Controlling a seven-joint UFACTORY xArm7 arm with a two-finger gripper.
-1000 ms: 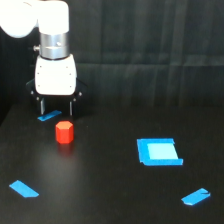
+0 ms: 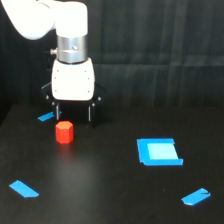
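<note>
A red hexagonal block (image 2: 64, 132) sits on the black table, left of centre. My gripper (image 2: 74, 114) hangs just above and behind it, fingers apart and pointing down, with nothing seen between them; the dark fingers are hard to make out against the background.
A blue-taped square (image 2: 159, 151) with a pale centre lies at the right. Blue tape pieces lie at the front left (image 2: 24, 189), front right (image 2: 196, 197) and back left (image 2: 46, 116). The middle of the table is clear.
My arm and gripper have moved to the right and slightly forward, toward the red block. The block has not visibly moved.
</note>
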